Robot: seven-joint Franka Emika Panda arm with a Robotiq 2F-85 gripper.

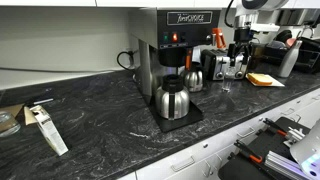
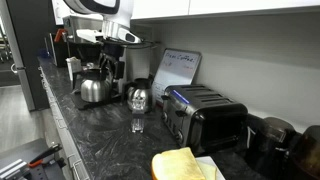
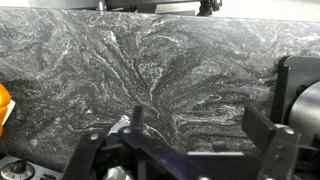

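Note:
My gripper is open, its dark fingers set wide apart along the bottom of the wrist view. Nothing shows between them except the dark, streaked countertop [image 3: 160,70]. In exterior view 2 the gripper [image 2: 112,72] hangs above the counter, near the steel pots. A clear glass [image 2: 138,117] stands upright on the counter between those pots and the toaster. It also appears in exterior view 1 as a small glass [image 1: 227,86] below the arm, apart from the gripper. A clear, shiny shape, partly hidden by the left finger, shows in the wrist view; I cannot tell what it is.
A coffee maker [image 1: 180,45] holds a steel carafe [image 1: 172,101]. A toaster [image 2: 205,118], bread slices [image 2: 178,164] and a steel pot [image 2: 95,89] stand along the counter. A white carton [image 1: 48,130] lies at the left. Counter space before the coffee maker is clear.

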